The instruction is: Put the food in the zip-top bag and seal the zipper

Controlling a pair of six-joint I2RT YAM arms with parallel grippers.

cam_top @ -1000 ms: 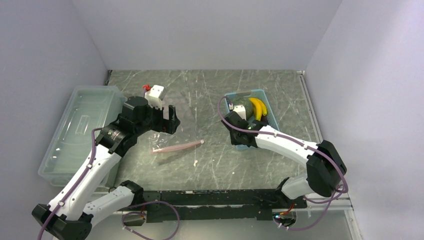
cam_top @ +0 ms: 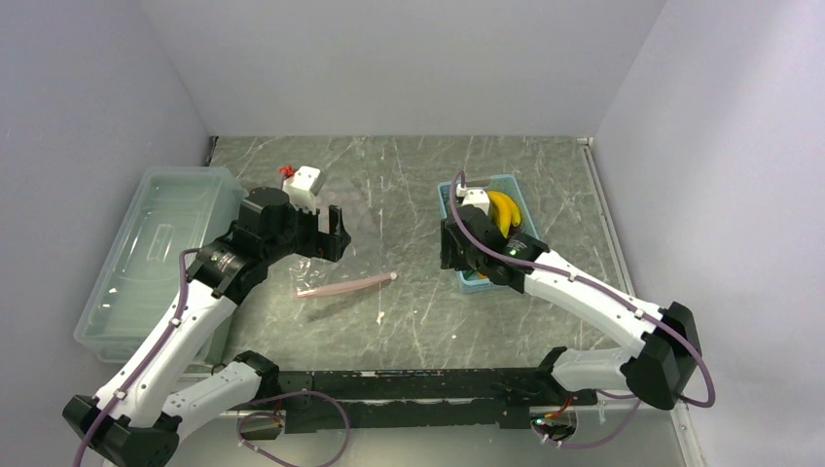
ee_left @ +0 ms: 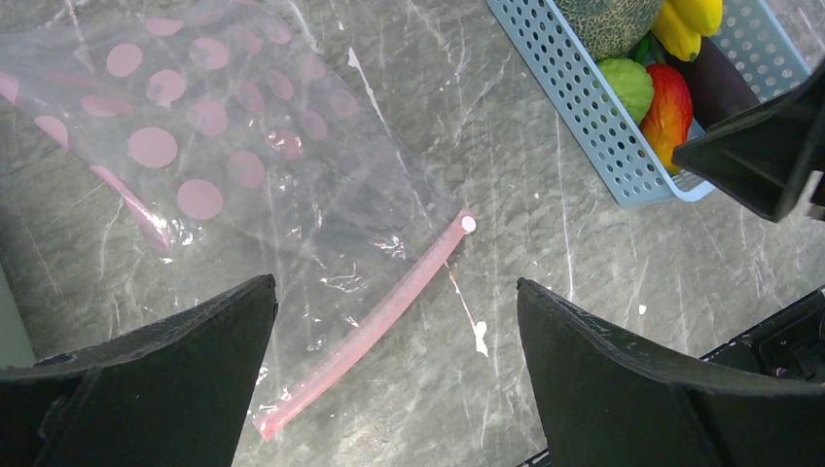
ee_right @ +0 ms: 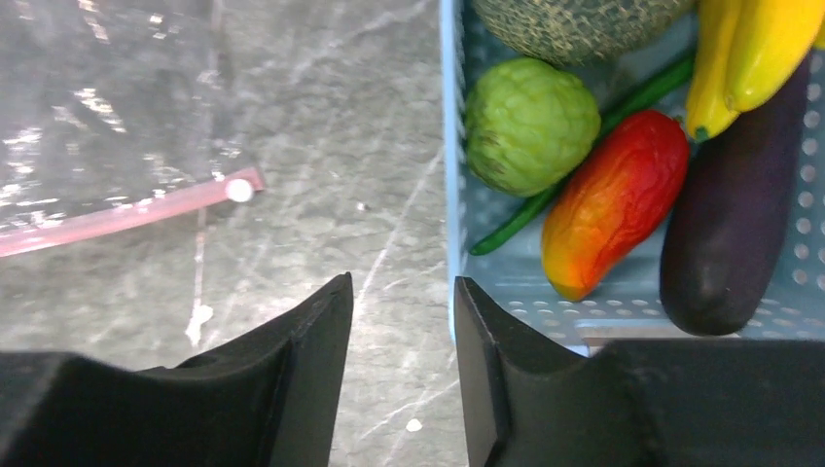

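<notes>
A clear zip top bag (ee_left: pixel 311 243) with pink dots and a pink zipper strip (ee_left: pixel 389 306) lies flat on the table. My left gripper hangs open above it, empty. My right gripper is part open, nothing visible between its fingers, over the near left edge of a blue basket (ee_right: pixel 449 195). The basket holds a melon (ee_right: pixel 574 19), a custard apple (ee_right: pixel 530 125), a red-yellow mango (ee_right: pixel 613 204), an eggplant (ee_right: pixel 725 233), bananas (ee_right: pixel 764 49) and a green pepper (ee_right: pixel 511 224).
A translucent lidded bin (cam_top: pixel 146 253) stands at the left beside the left arm. Bare table (cam_top: pixel 413 331) lies between bag and basket and toward the front. Walls enclose the back and sides.
My right arm has risen and its wrist has shifted slightly over the basket. The left arm and bag have not moved.
</notes>
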